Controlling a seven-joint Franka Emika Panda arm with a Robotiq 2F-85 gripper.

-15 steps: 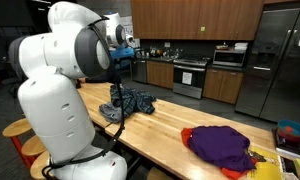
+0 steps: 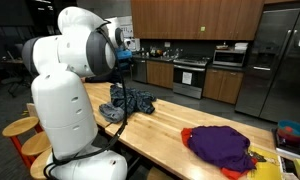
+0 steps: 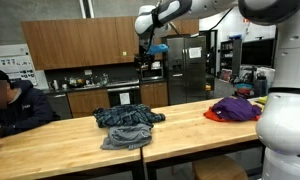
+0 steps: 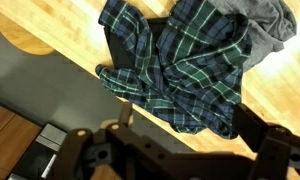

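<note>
A crumpled dark plaid cloth (image 4: 190,75) lies under my gripper in the wrist view, with clear distance between them. The two fingers stand wide apart at the lower edge of that view; my gripper is open and empty. Beside the plaid cloth is a grey cloth (image 4: 273,38), partly cut off by the frame. From exterior view 2, the dark cloth (image 3: 125,113) lies behind the grey cloth (image 3: 130,137) on the table. In exterior view 1 the arm reaches high over the dark cloth (image 2: 132,101).
A purple cloth (image 2: 222,147) lies in a heap with a red cloth (image 2: 185,136) under its edge, farther along the table. Round stools (image 2: 20,127) stand by the table. A person (image 3: 22,105) sits at the left. The middle of the tabletop (image 3: 183,128) is bare.
Over the last second the arm has shifted a little to the right in exterior view 1. The cloths look unmoved.
</note>
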